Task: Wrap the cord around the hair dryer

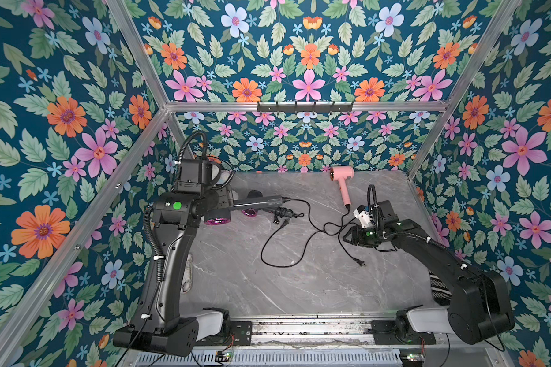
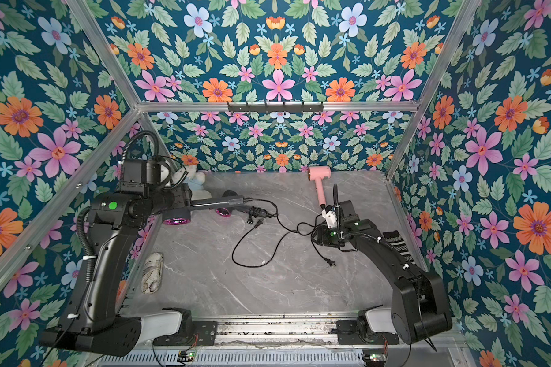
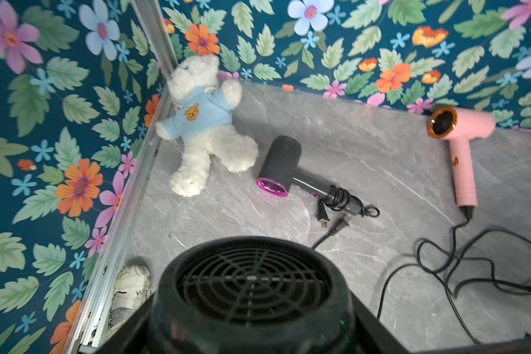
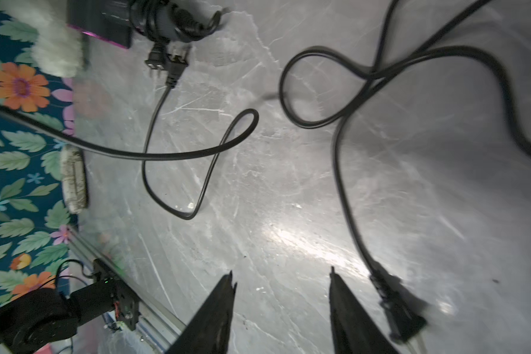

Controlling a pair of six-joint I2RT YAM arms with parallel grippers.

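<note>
A dark grey hair dryer with a magenta ring hangs raised at the left, its handle pointing right. My left gripper is shut on its head; in the left wrist view its round grille fills the space between the fingers. The black cord runs from that handle across the table, folds back and ends in a plug beside another dryer. My right gripper stands low over the table at the right, open, its fingers apart with only bare table between them.
A second grey dryer, cord wound round its handle, lies behind. A pink dryer lies at the back; its loose cord and plug sit near my right gripper. A teddy bear occupies the back-left corner. The front middle is clear.
</note>
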